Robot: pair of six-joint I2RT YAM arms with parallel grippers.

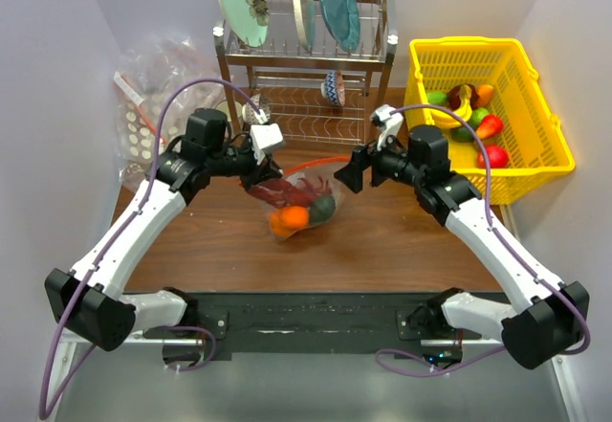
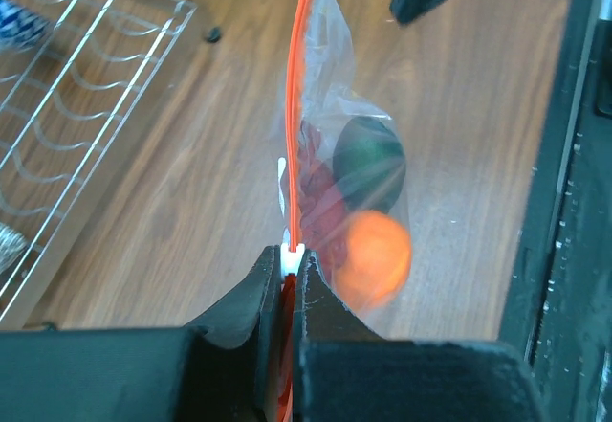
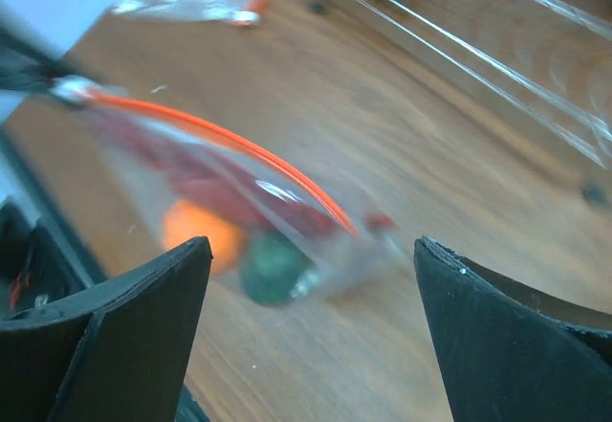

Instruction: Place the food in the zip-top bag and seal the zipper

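A clear zip top bag (image 1: 332, 175) with an orange-red zipper strip holds two orange round foods (image 1: 295, 217), a dark green food (image 1: 322, 210) and a reddish, crab-like piece. At the bag's left end, my left gripper (image 1: 262, 177) is shut on the zipper, and its fingers close around the white slider (image 2: 292, 257). From there the orange strip (image 2: 295, 106) stretches away, its two lines side by side. My right gripper is open just beyond the bag's right end, with no bag edge between its fingers; its view is blurred.
A yellow basket (image 1: 559, 166) with fruit and vegetables stands at right. Behind the bag is a metal dish rack (image 1: 306, 58) with plates and bowls. Spare plastic bags (image 1: 143, 135) lie at back left. The front of the wooden table (image 1: 382, 259) is clear.
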